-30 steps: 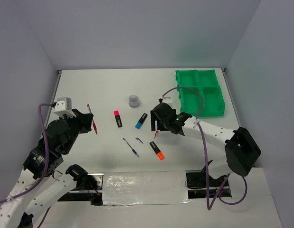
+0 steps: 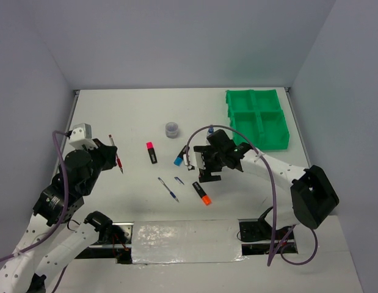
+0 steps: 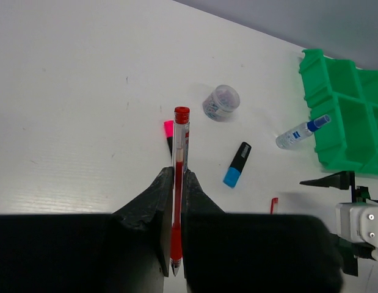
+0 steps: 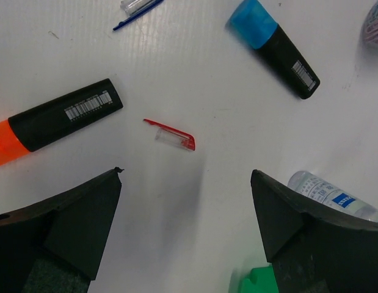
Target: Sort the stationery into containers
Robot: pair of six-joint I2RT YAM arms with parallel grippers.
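Note:
My left gripper is shut on a red pen [image 3: 179,140], held upright at the left of the table. My right gripper hangs open over a small red pen cap [image 4: 175,137]. Near it lie an orange highlighter [image 4: 66,119] and a blue highlighter [image 4: 286,61], and a glue bottle [image 4: 329,196] stands upright. A pink highlighter [image 2: 151,152], a blue pen [image 2: 168,188] and its cap [image 2: 179,180] lie mid-table. The green compartment tray [image 2: 242,97] stands back right.
A clear tub [image 2: 171,129] stands upright behind the highlighters. The table's back left is clear. Walls border the table at the back and sides.
The right arm has turned and shifted, its gripper now over the red cap and hiding it from above. The left gripper with the red pen has moved slightly left.

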